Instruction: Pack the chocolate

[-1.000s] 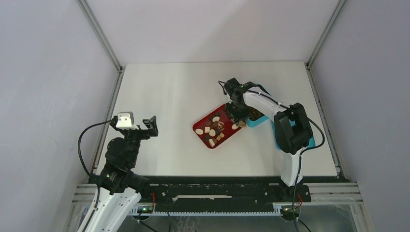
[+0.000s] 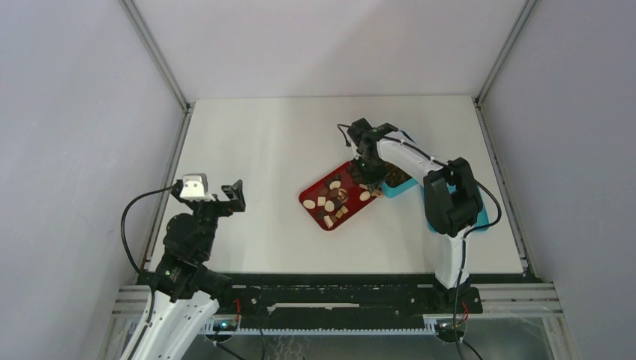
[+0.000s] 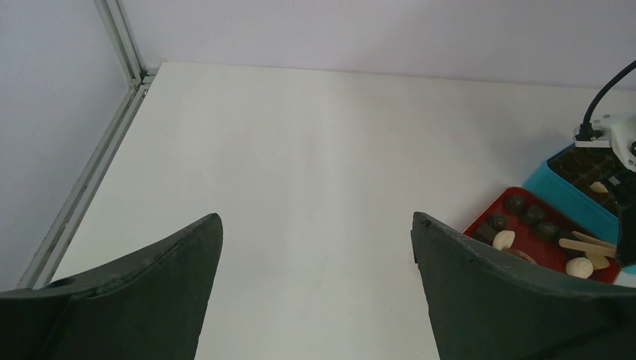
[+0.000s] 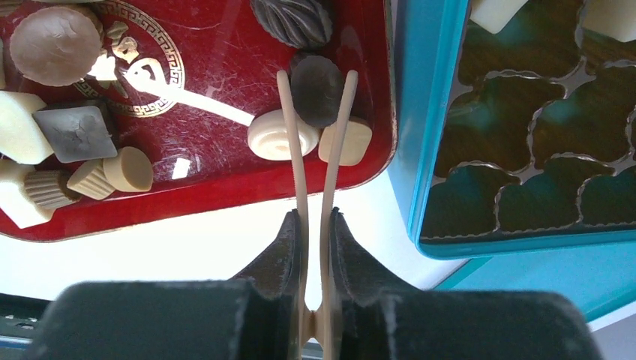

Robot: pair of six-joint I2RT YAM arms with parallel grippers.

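A red tray (image 2: pixel 315 196) of assorted chocolates sits mid-table, beside a blue box with a clear divided insert (image 4: pixel 510 127). My right gripper is over the tray's corner by the box, holding long tan wooden tongs with their tips either side of a dark oval chocolate (image 4: pixel 315 94); a white piece (image 4: pixel 270 139) and a beige one (image 4: pixel 352 146) lie beside it. My left gripper stands open and empty at the left of the table, away from the tray.
A second blue container (image 4: pixel 540 281) lies behind the right arm, at the table's right. The left and back of the white table (image 2: pixel 247 142) are clear.
The right arm has shifted very slightly over the tray's corner since about a second ago. The left arm has not moved.
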